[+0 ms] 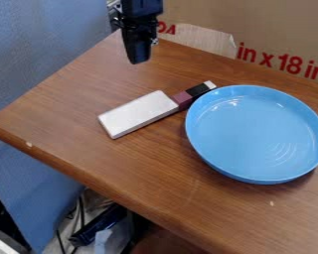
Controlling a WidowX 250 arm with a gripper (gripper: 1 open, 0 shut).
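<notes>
My black gripper point(139, 45) hangs at the top, above the back-left part of the wooden table; whether its fingers are open or shut is hard to see. Below it on the table lies a pale silver, flat rectangular object point(135, 113), with a dark maroon item point(187, 96) tipped in silver at its upper-right end. A light blue plate point(256, 134) lies to the right of them, close beside the maroon item.
The table point(82, 99) has bare wood at left and front. A cardboard box point(268, 35) with red lettering stands behind, a blue padded surface point(29, 60) lies left, and assorted clutter sits below the table's front-left edge.
</notes>
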